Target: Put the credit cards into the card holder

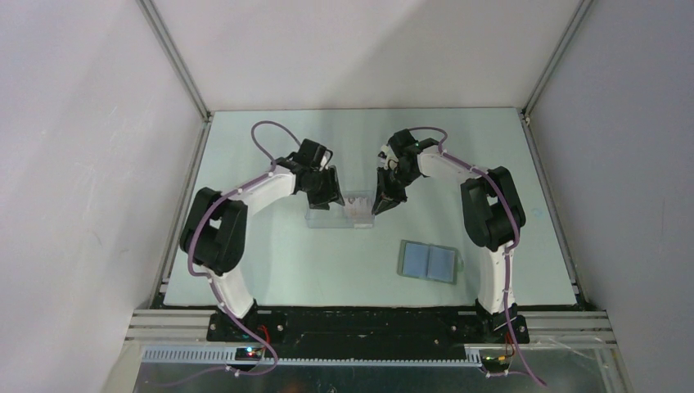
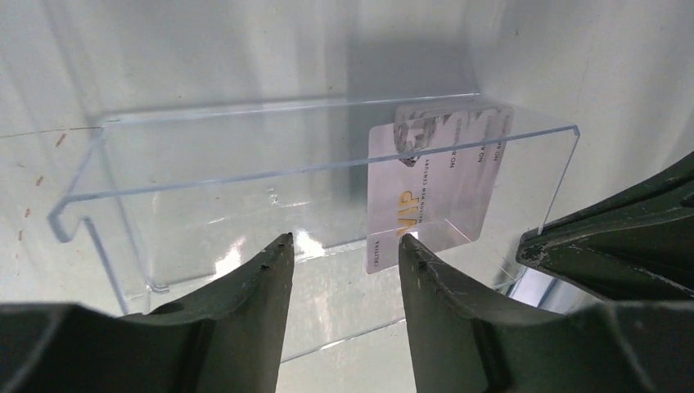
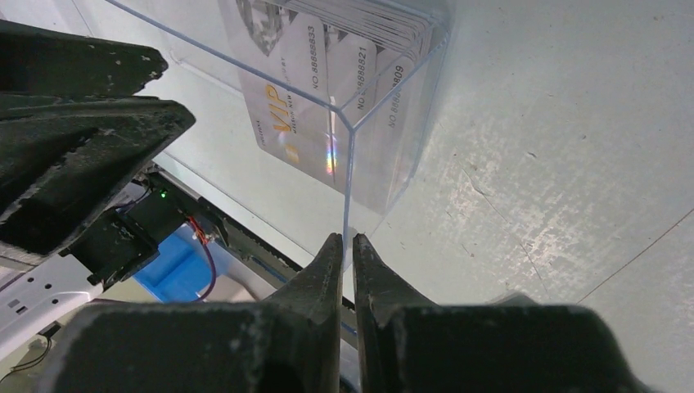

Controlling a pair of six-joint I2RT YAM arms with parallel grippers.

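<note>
The clear card holder [image 1: 319, 222] lies mid-table. Several white cards [image 1: 358, 210] marked VIP lean in its right end, overlapping in the right wrist view [image 3: 307, 106]. The holder's left part looks empty. My left gripper stands open over the holder, left of the cards, with nothing between its fingers. At the holder's right end, my right gripper has its fingertips close together about the clear corner wall [image 3: 350, 155]. Only a narrow gap shows there, and whether they press on the wall is unclear.
A tray with two blue panels [image 1: 430, 261] rests at the front right of the table. The two grippers are close to each other over the holder. The left and far right of the table are bare.
</note>
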